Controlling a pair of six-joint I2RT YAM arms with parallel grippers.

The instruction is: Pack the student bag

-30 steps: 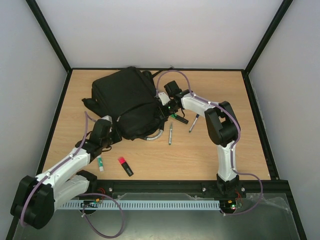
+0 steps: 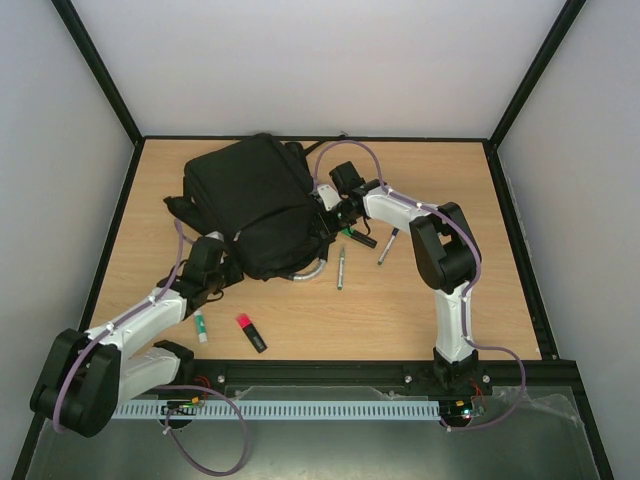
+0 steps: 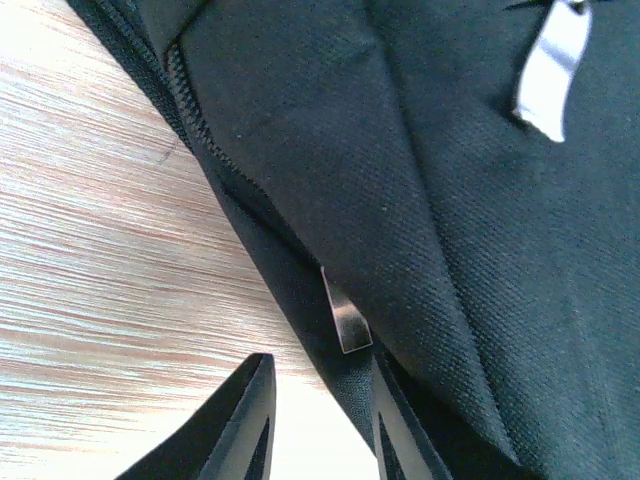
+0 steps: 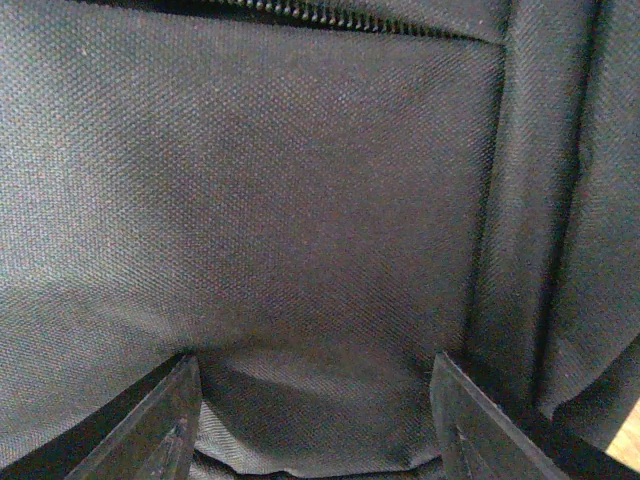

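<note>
The black bag point(image 2: 245, 190) lies flat at the back left of the table. My left gripper stands part open at its lower left edge, fingertips beside a metal zipper pull point(image 3: 346, 318) partly under a fabric fold. A second silver pull point(image 3: 550, 70) lies higher on the fabric. My right gripper is open against the bag's dark fabric at its right side, below a zipper point(image 4: 360, 22); whether cloth lies between its fingertips is unclear.
Pens point(image 2: 341, 268) and a dark item point(image 2: 362, 238) lie right of the bag. A red-capped black item point(image 2: 253, 335) and a green-and-white tube point(image 2: 201, 328) lie near the front edge. The table's front right is clear.
The left arm has shifted slightly at the bag's lower left edge. The right arm and the bag look practically unchanged.
</note>
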